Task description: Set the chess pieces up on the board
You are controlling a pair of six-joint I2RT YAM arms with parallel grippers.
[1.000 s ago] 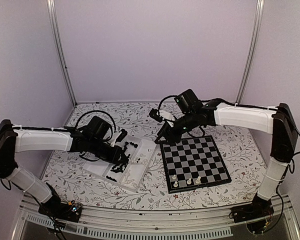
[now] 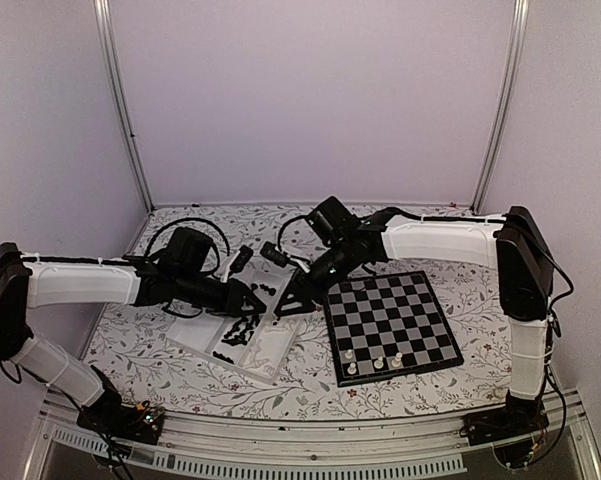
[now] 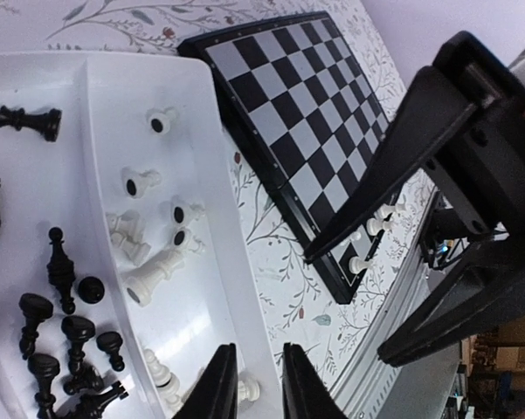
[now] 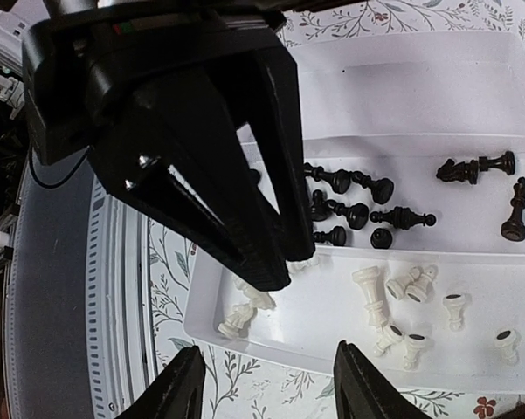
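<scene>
White pieces [image 3: 155,275] lie in the right compartment of the white tray [image 3: 231,218]; black pieces [image 3: 61,271] lie in the compartment beside it. My left gripper hovers over the white pieces, partly open, with a gap between its fingertips. A white piece [image 3: 247,389] shows below them in the left wrist view, and no piece is visibly held. Close by on the right, my right gripper stands wide open and empty near the tray's edge. The chessboard [image 2: 390,320] lies right of the tray, with several white pieces [image 2: 379,363] at its near left corner.
Both grippers are very close together, and in the right wrist view the left one's fingers [image 4: 245,253] cover part of the tray. Most of the board is bare. Patterned cloth [image 2: 305,370] is free between tray and board.
The right arm has swung left from above the board's far left corner to the tray, close to the left gripper. My left gripper has moved only slightly.
</scene>
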